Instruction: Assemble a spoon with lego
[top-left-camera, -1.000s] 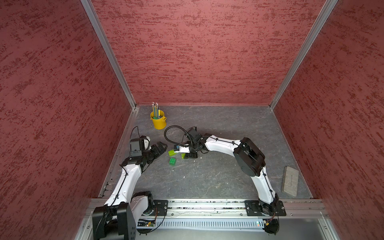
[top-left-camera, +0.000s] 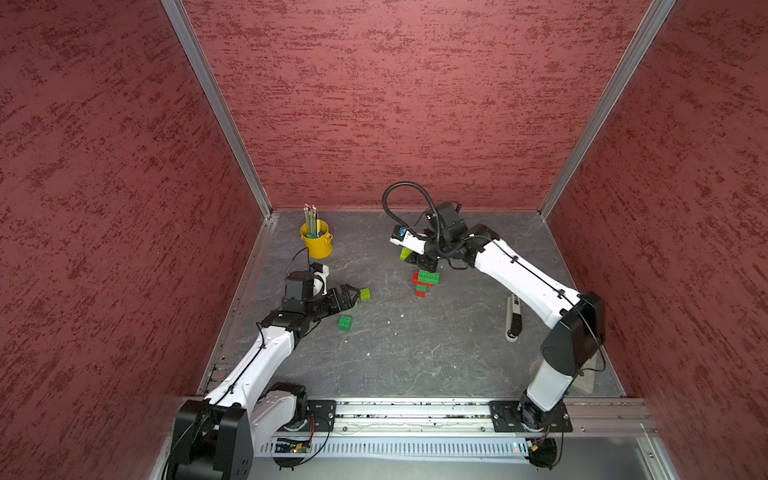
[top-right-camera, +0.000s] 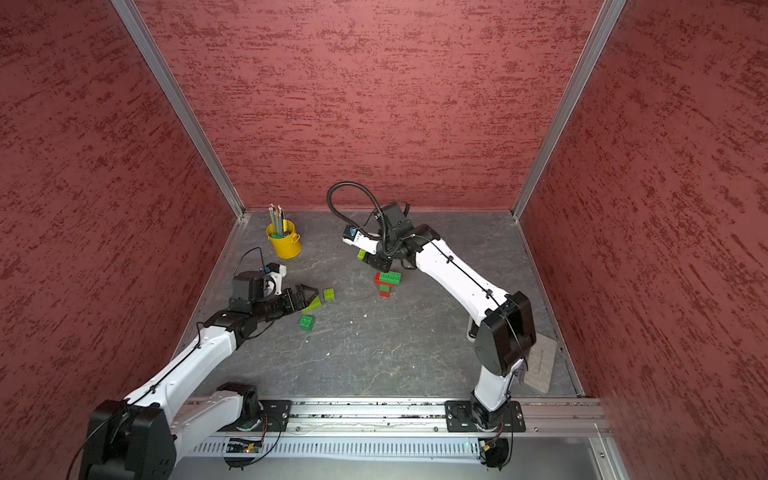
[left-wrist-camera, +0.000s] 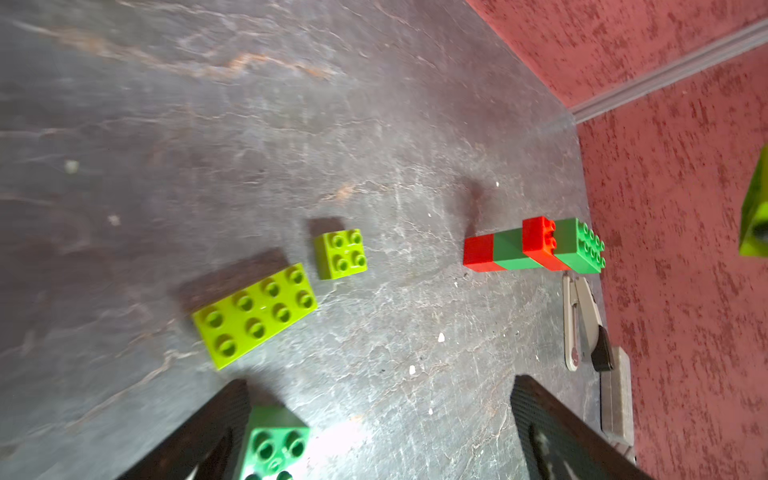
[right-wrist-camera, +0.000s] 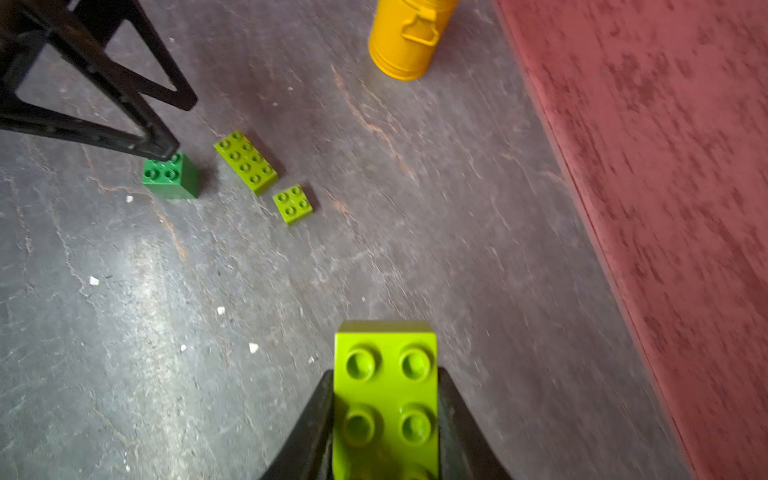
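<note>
A lime-green brick (right-wrist-camera: 386, 392) is pinched in my right gripper, lifted clear of the table with its studs facing the right wrist camera. Near that arm lies a stack of red and green bricks (left-wrist-camera: 524, 245), apart from the other pieces. My left gripper is open and empty, above the left side of the table. Below it in the left wrist view are a long lime brick (left-wrist-camera: 254, 315), a small lime brick (left-wrist-camera: 341, 253) beside it, and a green brick (left-wrist-camera: 274, 441) partly covered by one finger.
A yellow bucket of sticks (top-left-camera: 317, 242) stands at the back left. A utility knife (top-left-camera: 513, 317) lies to the right, and a flat grey block (top-right-camera: 540, 363) sits near the right wall. The table's middle front is clear apart from tiny specks.
My right arm has swung away from the loose bricks toward the back and right, carrying a lime brick. My left gripper has shifted right, over the loose bricks. The red-green stack and knife are now uncovered.
</note>
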